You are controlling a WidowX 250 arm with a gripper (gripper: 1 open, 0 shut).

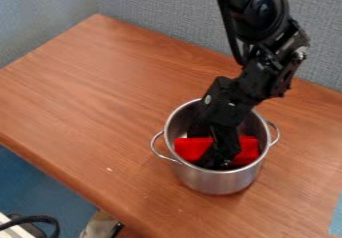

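A steel pot (217,179) with two loop handles stands on the wooden table toward the right. Inside it lies a red object (191,148), showing on both sides of my black gripper (218,154), which reaches down into the pot from the upper right. The fingertips are dark against the pot's interior, so I cannot tell whether they are open or shut on the red object.
The wooden table (94,92) is clear to the left of the pot. A grey wall (160,12) runs behind it. Cables (34,222) and a small device lie off the table at the lower left.
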